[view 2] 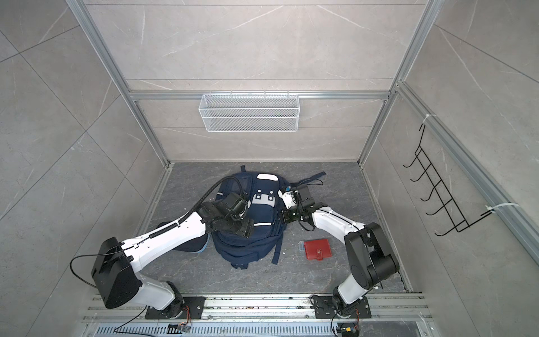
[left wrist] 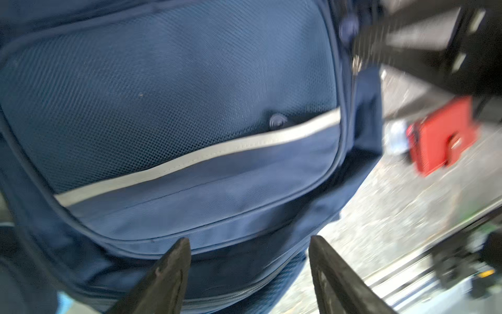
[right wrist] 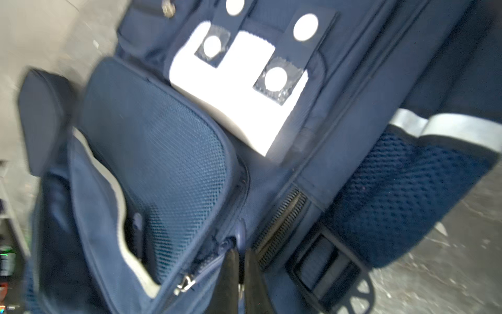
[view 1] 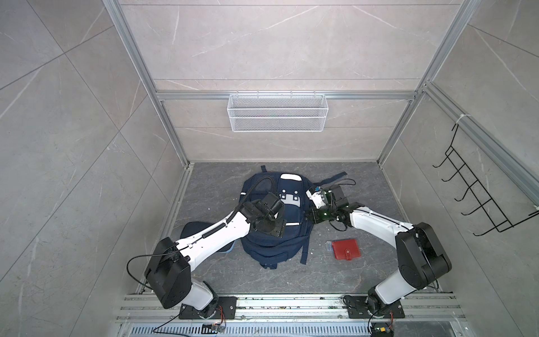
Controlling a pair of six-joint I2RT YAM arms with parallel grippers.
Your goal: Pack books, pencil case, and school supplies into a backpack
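Observation:
The navy backpack (view 1: 292,247) lies flat at the centre of the floor. My left gripper hangs open over its mesh front pocket (left wrist: 172,94), with nothing between the fingers. My right gripper is shut at the backpack's right side, by a zip and its puller; whether it pinches anything thin is unclear. A red case (view 1: 346,248) with a clasp lies right of the backpack, beside a small clear item (view 2: 302,246). A dark blue case (view 1: 193,230) lies at the left, partly hidden under my left arm.
A white wire basket (view 1: 277,112) hangs on the back wall and a black hook rack (view 1: 477,202) on the right wall. Bare floor (view 1: 297,280) lies in front of the backpack and at the back right.

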